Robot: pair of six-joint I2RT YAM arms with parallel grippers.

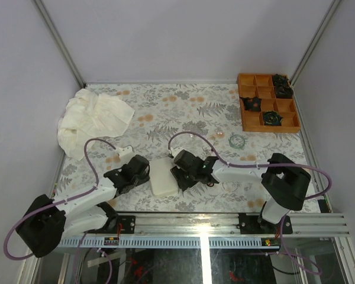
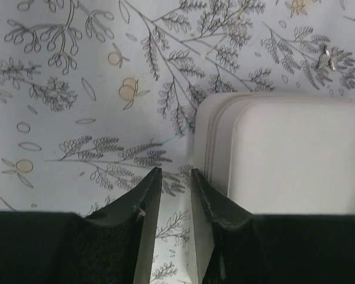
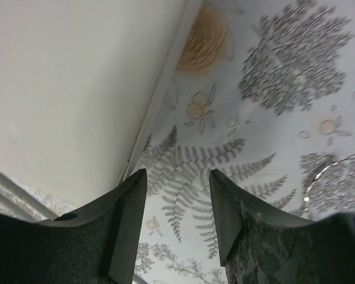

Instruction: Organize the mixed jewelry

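Observation:
A white zippered case (image 1: 164, 180) lies at the front middle of the patterned table, between my two grippers. My left gripper is part open at the case's zippered edge (image 2: 219, 136), one finger beside it. My right gripper is part open along the opposite edge of the case (image 3: 71, 77). Whether either touches it I cannot tell. A thin chain or bangle (image 3: 316, 181) lies right of my right gripper, and a small metal piece (image 2: 325, 58) beyond the case. A green ring (image 1: 237, 141) lies farther right.
A wooden compartment tray (image 1: 251, 118) with dark pouches stands at the back right. A crumpled white cloth (image 1: 94, 118) lies at the back left. The back middle of the table is fairly clear.

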